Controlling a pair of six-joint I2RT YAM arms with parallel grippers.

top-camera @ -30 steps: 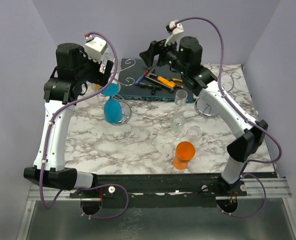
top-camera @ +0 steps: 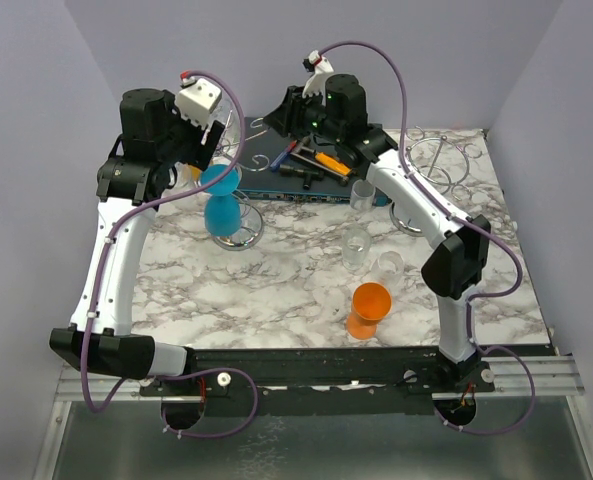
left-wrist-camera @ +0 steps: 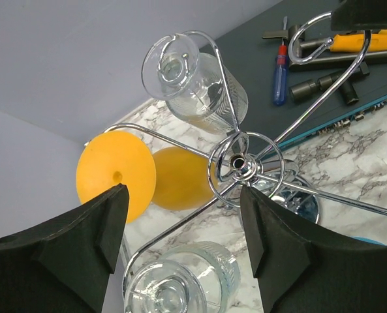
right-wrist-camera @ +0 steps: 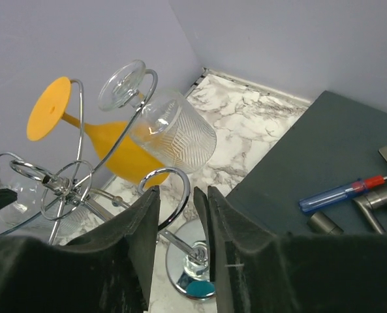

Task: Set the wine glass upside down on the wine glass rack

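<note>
My left gripper (top-camera: 206, 140) hangs over the left rack (top-camera: 251, 225), fingers apart with nothing seen between them. Beneath it the rack holds a yellow glass (left-wrist-camera: 115, 173), clear glasses (left-wrist-camera: 206, 91) and a blue glass (top-camera: 222, 212). My right gripper (top-camera: 288, 118) is at the rack's right side; in the right wrist view its fingers frame a wire loop (right-wrist-camera: 180, 179) behind them, and whether they grip it cannot be told. Clear glasses (top-camera: 355, 248) and an orange glass (top-camera: 370, 305) stand on the table.
A tool mat (right-wrist-camera: 291, 156) with screwdriver, pliers and other tools lies at the back centre. A second rack (top-camera: 446, 150) stands at the back right. The front left of the table is clear.
My right arm has swung left toward the left rack's wire arms. My left gripper has shifted slightly to the right.
</note>
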